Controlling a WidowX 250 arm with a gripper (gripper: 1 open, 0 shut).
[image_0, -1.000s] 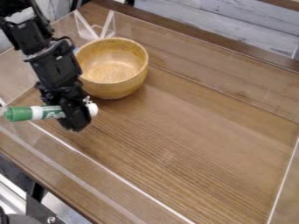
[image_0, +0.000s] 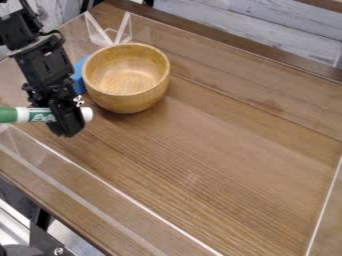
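Observation:
My black gripper (image_0: 62, 118) is at the left edge of the view, shut on a white and green cylinder (image_0: 26, 115) that lies horizontally in it, low over the wooden table. The cylinder runs out of the left edge of the frame. Right of the gripper and a little behind it is a large wooden bowl (image_0: 134, 70), upright and empty.
A blue object (image_0: 80, 72) is partly hidden behind the bowl's left side, with white pronged pieces (image_0: 107, 30) beyond it. The wooden table (image_0: 214, 170) is clear across the middle and right.
The gripper has moved left with the cylinder, away from the bowl, and slightly up in the image. More of the blue object shows.

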